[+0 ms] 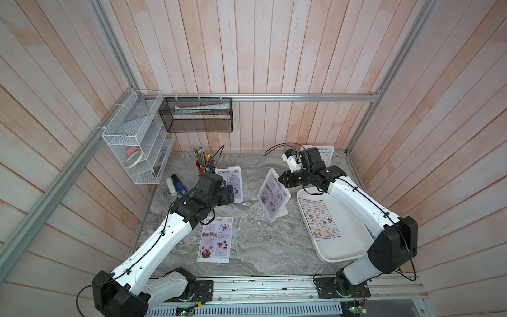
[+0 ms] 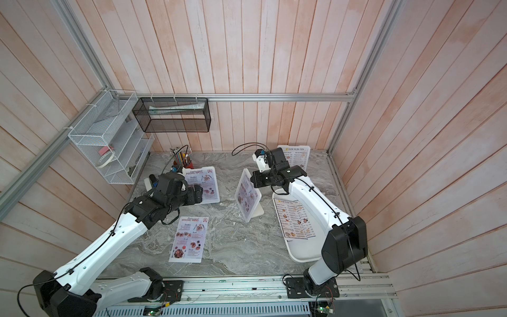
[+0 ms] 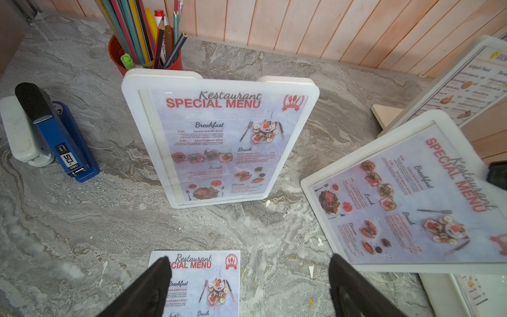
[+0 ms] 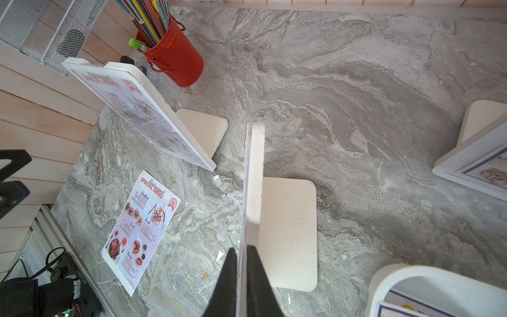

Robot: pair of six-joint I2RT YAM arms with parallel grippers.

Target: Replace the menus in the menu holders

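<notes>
In the left wrist view, the left menu holder (image 3: 221,142) stands upright with a Restaurant Special Menu inside. A middle holder (image 3: 390,200), carrying the same menu, stands askew on its white foot (image 4: 290,232). My right gripper straddles this holder's edge, one finger on each side and close to it; whether they press on it is unclear. A loose Special Menu sheet (image 4: 141,229) lies flat at the table's front left. My left gripper is open with nothing between its fingers, above the table in front of the left holder.
A white tray (image 1: 346,251) at the right holds menu sheets (image 1: 319,219). Behind it stands another holder (image 2: 294,157) with a Dim Sum menu. A red pencil cup (image 4: 179,58) and stapler (image 3: 66,137) are at the back left. Front middle is clear.
</notes>
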